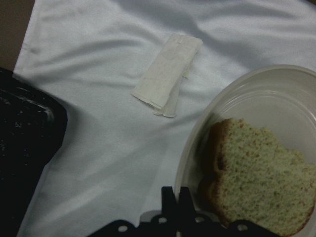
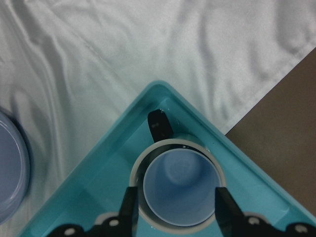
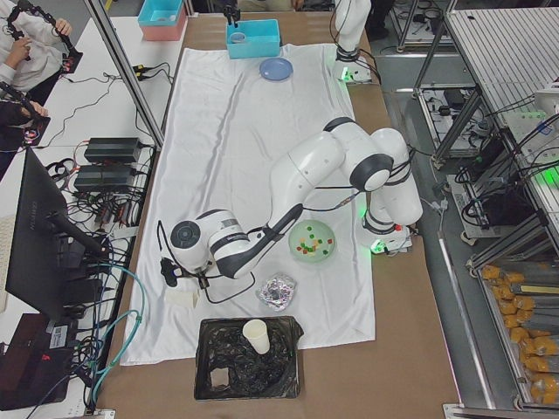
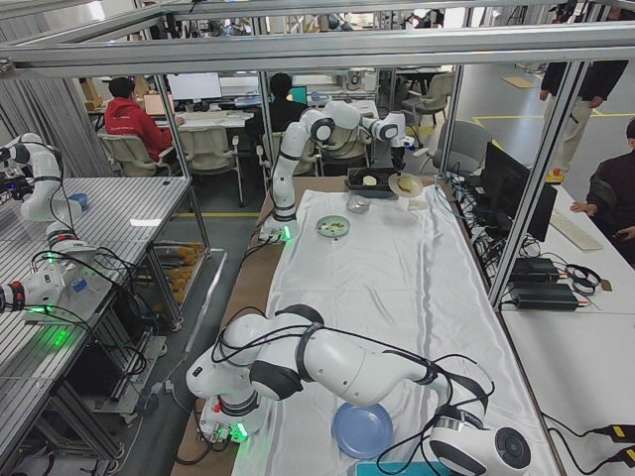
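My left gripper is shut on the rim of a pale plate point(image 1: 266, 98) holding a slice of bread point(image 1: 256, 177); it hangs beside the black lined bin point(image 1: 24, 138), near a folded paper point(image 1: 165, 71). My right gripper stands open over nested cups point(image 2: 180, 182), a blue one inside a pale-rimmed one with a black handle, in the turquoise tray point(image 2: 94, 182).
A green plate with small coloured pieces point(image 3: 312, 240) and crumpled foil point(image 3: 276, 291) lie near the left arm. A blue plate point(image 3: 276, 68) sits by the tray. The cloth's middle is clear.
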